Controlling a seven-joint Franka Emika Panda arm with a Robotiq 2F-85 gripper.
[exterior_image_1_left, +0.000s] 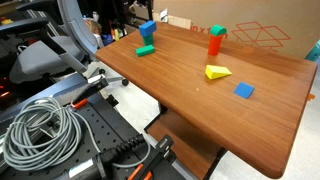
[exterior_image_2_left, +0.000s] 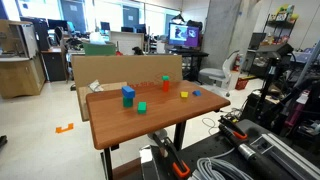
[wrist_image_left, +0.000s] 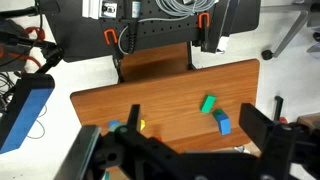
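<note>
On the brown table (exterior_image_1_left: 185, 75) stands a tall blue piece (exterior_image_1_left: 147, 28), perhaps stacked, with a green block (exterior_image_1_left: 146, 50) lying beside it. Further along, a red cylinder (exterior_image_1_left: 215, 45) carries a green piece (exterior_image_1_left: 218, 31) on top. Between that and the near end are a yellow wedge-like block (exterior_image_1_left: 217, 72) and a flat blue square (exterior_image_1_left: 244, 90). From above, the wrist view shows the green block (wrist_image_left: 208, 103) and blue piece (wrist_image_left: 222, 122) on the right side, part of the yellow block (wrist_image_left: 142, 125) on the left. My gripper is open above the table, nothing between its fingers.
Coiled grey cable (exterior_image_1_left: 42, 135) lies on the robot's base beside the table. A cardboard panel (exterior_image_2_left: 125, 68) stands along the table's far side. Bare tabletop takes up the middle, between the two groups of blocks.
</note>
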